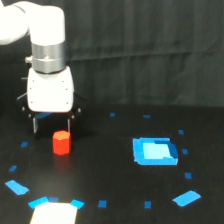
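A small red block point(62, 143) stands on the black table at the left. Just behind and above it is my gripper point(52, 127), hanging from the white and grey arm point(49, 55). Its dark fingers look spread apart, though they are hard to make out against the black background. No object shows between them, and the block appears to rest on the table.
To the right lies a blue-bordered square point(139, 155) with a pale patch point(156, 151) inside. Small blue marks dot the table, with larger blue strips near the front. A pale object point(54, 213) sits at the bottom left edge. The middle is clear.
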